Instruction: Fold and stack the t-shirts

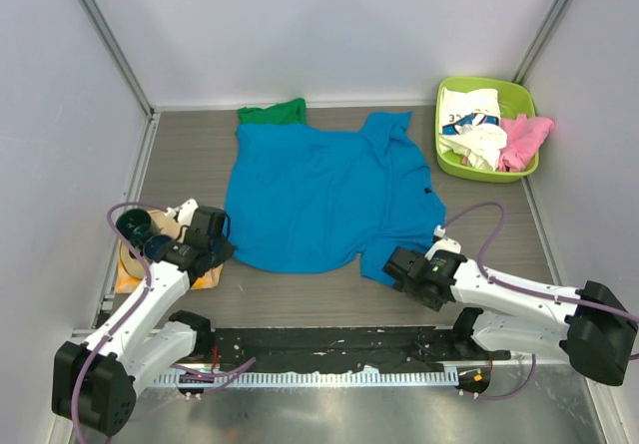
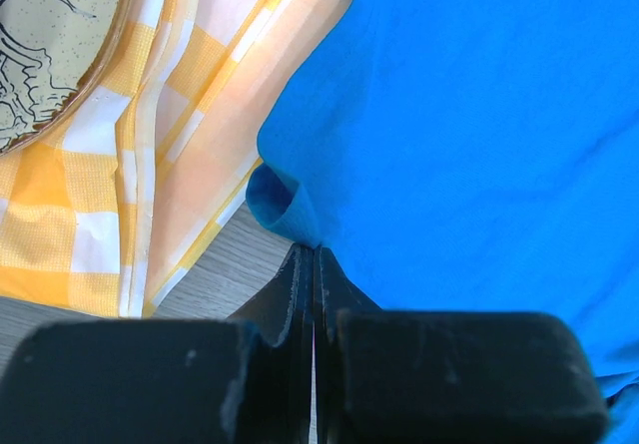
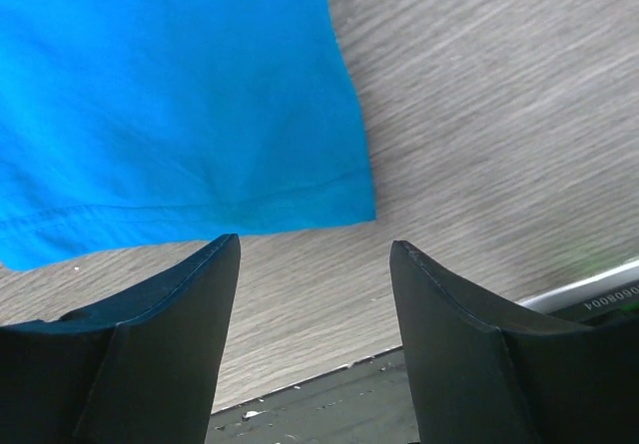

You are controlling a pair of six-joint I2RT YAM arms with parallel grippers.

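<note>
A blue t-shirt (image 1: 300, 185) lies spread across the table, its right side rumpled. At its lower left corner my left gripper is shut, and the hem puckers and curls where it meets the fingertips. My right gripper stands open over the shirt's lower right flap, seen as a straight hemmed edge (image 3: 230, 215) just beyond the fingertips. Nothing is between those fingers. In the top view the right arm covers part of that flap. A folded green cloth (image 1: 275, 114) shows behind the blue shirt at the back.
A green basket (image 1: 446, 161) at the back right holds white and pink clothes. Beside the left arm lies an orange-and-white checked cloth (image 2: 95, 215) with a round patterned item (image 2: 50, 45) on it and dark cups (image 1: 137, 226) nearby. Bare table shows along the front.
</note>
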